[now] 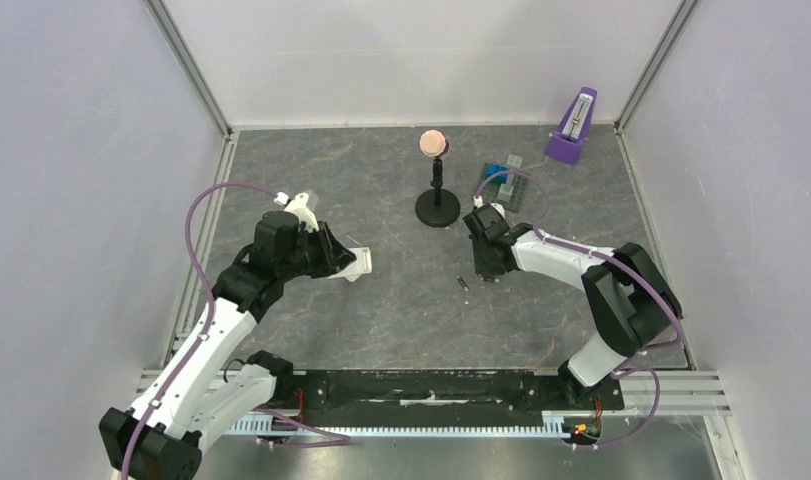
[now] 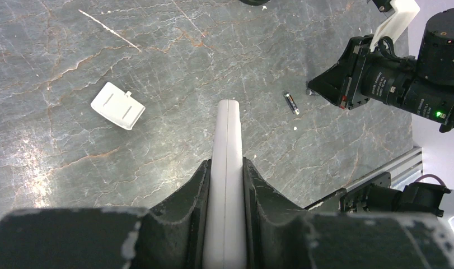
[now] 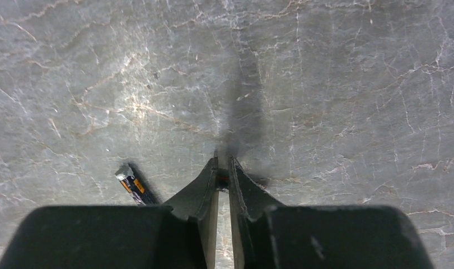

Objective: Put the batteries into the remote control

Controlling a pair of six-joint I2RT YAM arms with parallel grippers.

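My left gripper [image 1: 343,258] is shut on the white remote [image 2: 225,145], held above the table. A white battery cover [image 2: 117,106] lies on the table below it. My right gripper is down at the table, its fingertips closed on a small dark battery [image 3: 251,182], which they partly hide. A second battery [image 3: 134,184], dark with orange marking, lies apart to the left in the right wrist view; it also shows in the top view [image 1: 462,283].
A black stand [image 1: 437,207] with a pink top stands at the back centre. A grey board with blue parts [image 1: 498,176] and a purple metronome [image 1: 564,148] are at the back right. The middle and front of the table are mostly clear.
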